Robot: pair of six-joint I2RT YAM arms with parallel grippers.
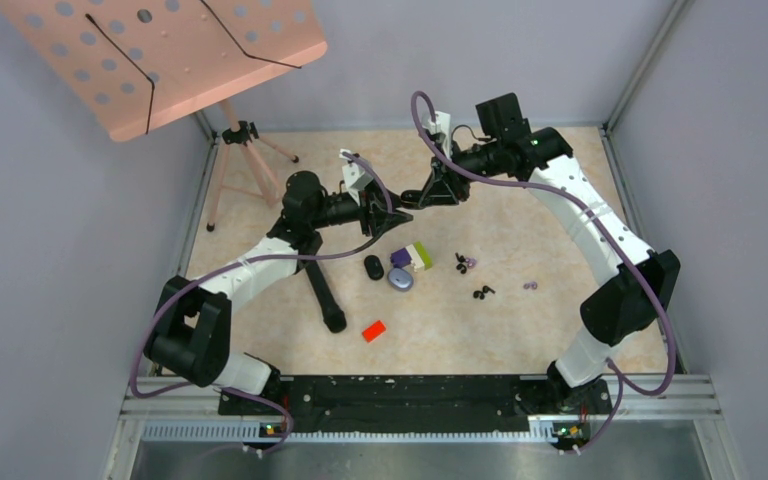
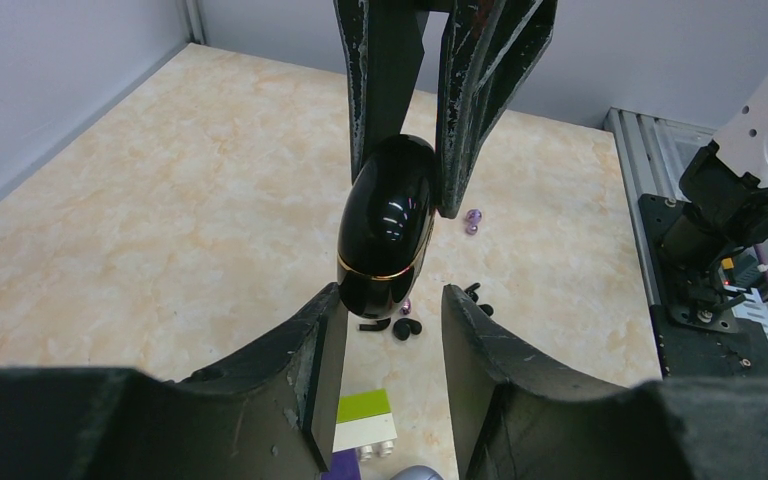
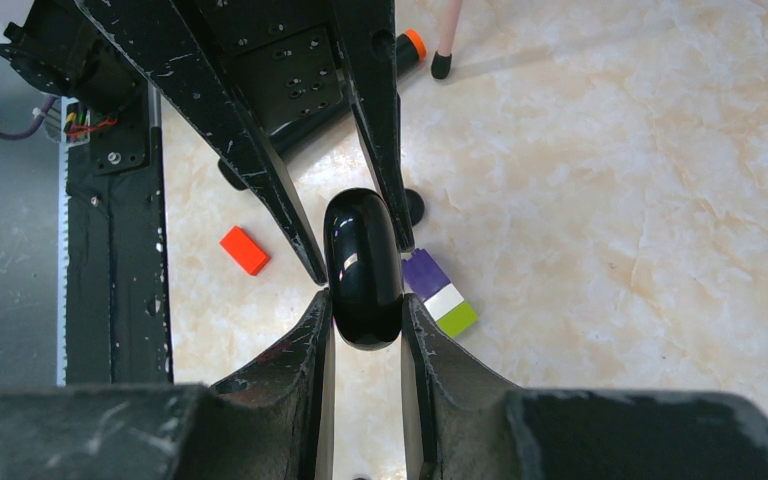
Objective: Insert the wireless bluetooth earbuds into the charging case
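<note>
A glossy black case (image 2: 385,225) with a thin gold seam hangs above the table, its lid looking closed. My right gripper is shut on one end of it. Facing it, my left gripper stands open, its tips close around the case's other end; whether either finger touches it, I cannot tell. On the table, black earbuds lie in two small groups: one (image 1: 461,264) beside a purple earbud (image 1: 471,262), another (image 1: 484,293) nearer the front. Further right are more small purple earbuds (image 1: 530,285).
A second black rounded object (image 1: 374,267), a lavender case (image 1: 400,279) and a purple-white-green block (image 1: 413,256) lie beneath the grippers. A microphone (image 1: 326,298) and red block (image 1: 373,331) are on the left. The table's right side is mostly clear.
</note>
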